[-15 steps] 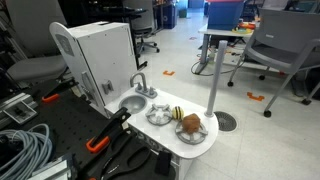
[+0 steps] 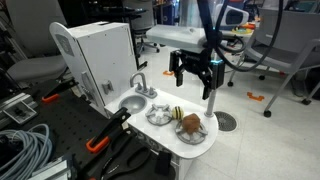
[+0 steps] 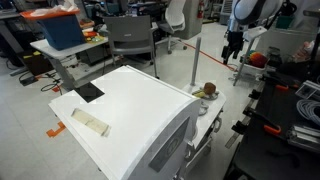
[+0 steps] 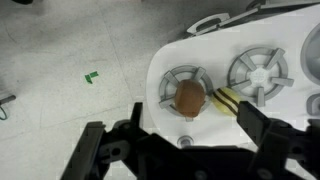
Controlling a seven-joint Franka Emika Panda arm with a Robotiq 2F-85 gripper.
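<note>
My gripper [image 2: 193,90] hangs open above the white toy kitchen counter, its fingers pointing down, with nothing between them. In the wrist view the black fingers [image 4: 122,140] stand far apart at the bottom edge. Between and beyond them lie a brown lump [image 4: 189,98] on one grey burner [image 4: 170,78] and a yellow-and-black striped thing [image 4: 227,101]. That striped thing lies between the brown lump and a second burner [image 4: 258,75]. Exterior view 1 has the brown lump [image 2: 191,122] on the right burner, below the gripper and apart from it.
A small sink [image 2: 132,104] with a grey faucet [image 2: 139,80] sits at the counter's left. A white post [image 2: 218,78] rises at the counter's back right corner. Cables and black tools cover the dark table [image 2: 70,140] in front. Open floor lies to the right.
The arm was out of view in exterior view 1 a second ago. It has since come in from the top and moved right and down over the counter. The counter's objects have not moved.
</note>
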